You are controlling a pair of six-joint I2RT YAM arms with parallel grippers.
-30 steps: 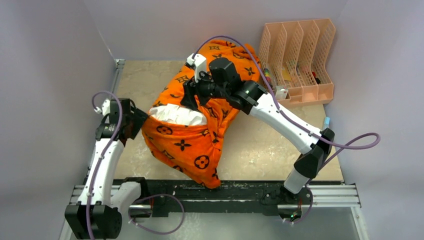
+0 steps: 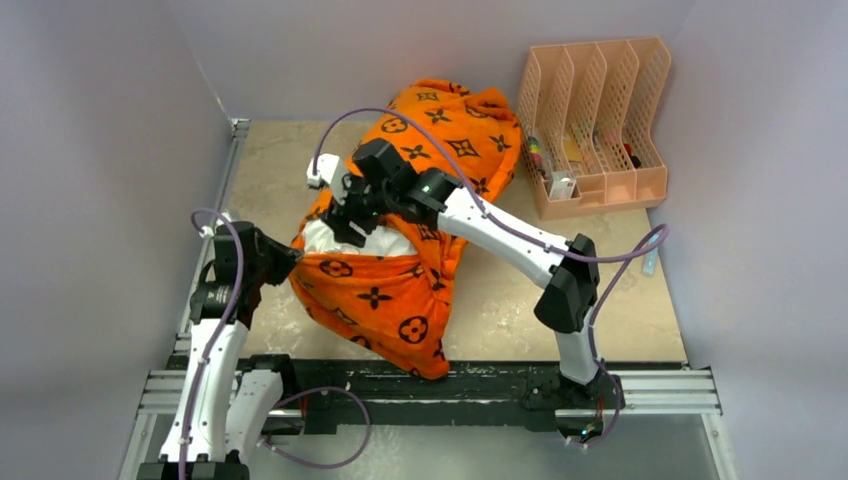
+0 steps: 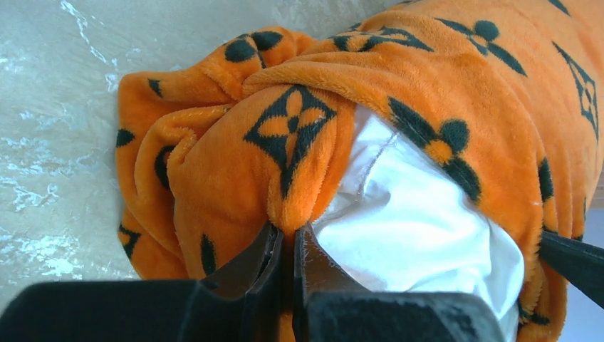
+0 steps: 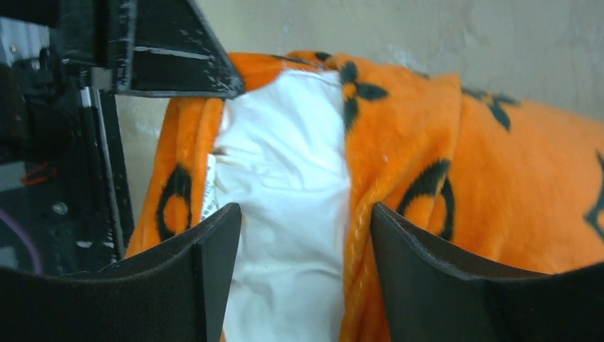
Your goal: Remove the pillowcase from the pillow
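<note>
An orange pillowcase (image 2: 380,310) with dark emblems covers the pillow. The white pillow (image 2: 390,242) shows through its opening. At the opening's left end my left gripper (image 2: 292,254) is shut on orange pillowcase fabric, seen bunched between its fingers in the left wrist view. My right gripper (image 2: 350,232) hangs over the white pillow. In the right wrist view its fingers stand apart, part open, over the white pillow (image 4: 278,178) and the folded orange edge (image 4: 399,164); that view is blurred.
A peach organiser (image 2: 600,185) with small items stands at the back right. Bare table (image 2: 530,330) shows at right and left. Grey walls surround the table.
My right gripper has moved left and toward the front, down over the exposed pillow. My left gripper has moved slightly toward the front, with the pillowcase edge shifting along.
</note>
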